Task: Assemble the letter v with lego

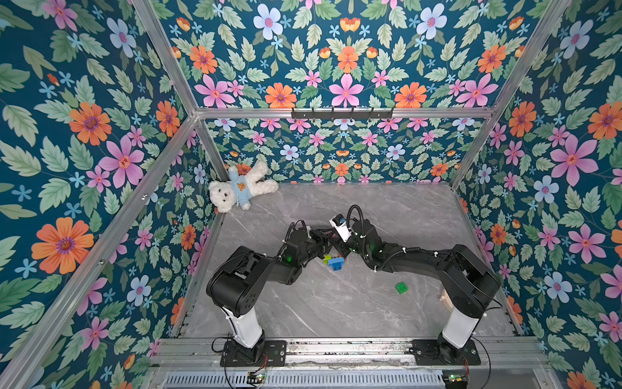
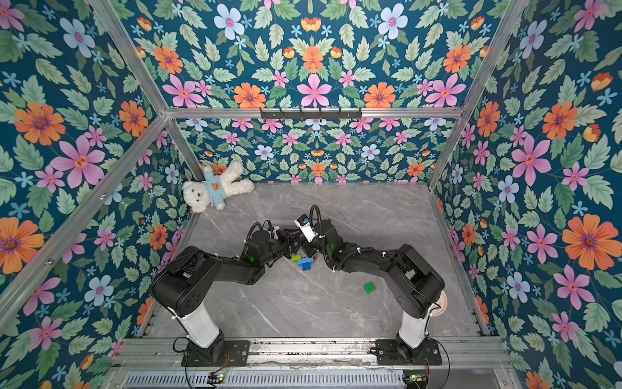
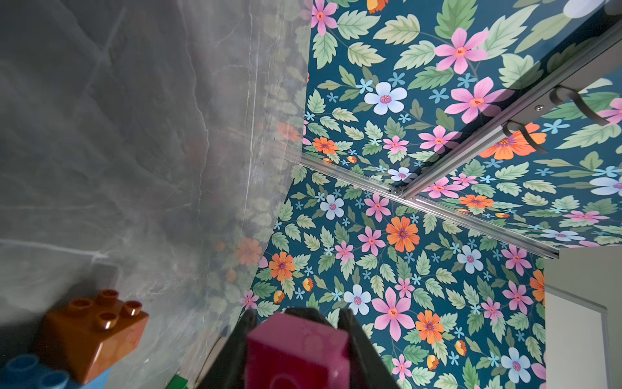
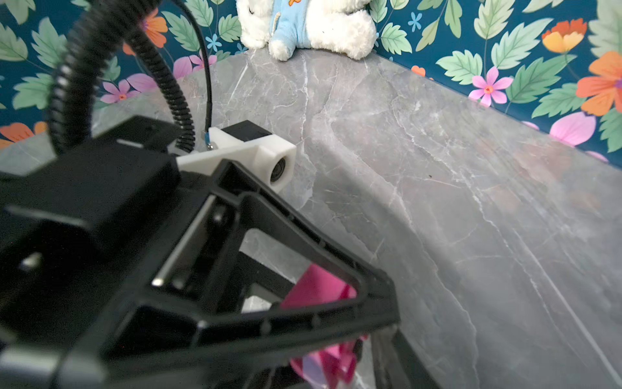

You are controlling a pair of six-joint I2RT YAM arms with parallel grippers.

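A pink brick (image 3: 298, 353) sits at the tips of my left gripper (image 1: 328, 236), which is shut on it. In the right wrist view, the left finger (image 4: 379, 295) crosses in front, and the pink brick (image 4: 318, 285) shows through its frame. My right gripper (image 1: 339, 242) meets the left one from the right, close to the brick. Its fingers are mostly hidden, so whether they touch the brick is unclear. Just in front on the table are a blue brick (image 1: 335, 263), a lime brick (image 1: 327, 258) and an orange brick (image 3: 94, 334).
A single green brick (image 1: 401, 287) lies apart on the right side of the table. A pale round object (image 2: 440, 303) is partly hidden by the right arm. The white teddy bear (image 1: 241, 186) rests at the back left. Open table (image 1: 362, 311) lies in front.
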